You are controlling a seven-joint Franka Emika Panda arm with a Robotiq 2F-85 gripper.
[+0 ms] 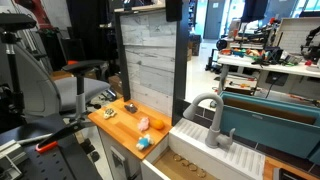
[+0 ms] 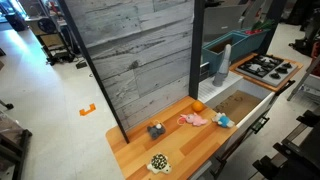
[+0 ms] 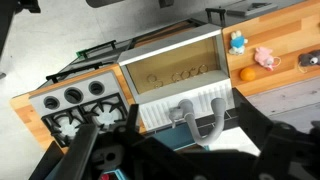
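In the wrist view my gripper is open, its dark fingers spread wide with nothing seen between them. Below it lie a grey curved faucet (image 3: 217,120) and a white slatted strip. Beyond them is a white-edged wooden compartment (image 3: 180,62) with several small tan pieces in it. On the wooden counter sit a blue and white toy (image 3: 237,43), a pink item (image 3: 263,54) and an orange round item (image 3: 248,73). A dark small object (image 2: 156,130) and a speckled dark-and-pale item (image 2: 158,163) stand farther along the counter.
A stove panel with round burners (image 2: 265,68) lies at the far end of the counter. The grey plank wall (image 2: 140,70) rises behind the counter, and a teal bin (image 1: 270,118) is behind the faucet. Bare wood (image 2: 180,145) shows between the small items.
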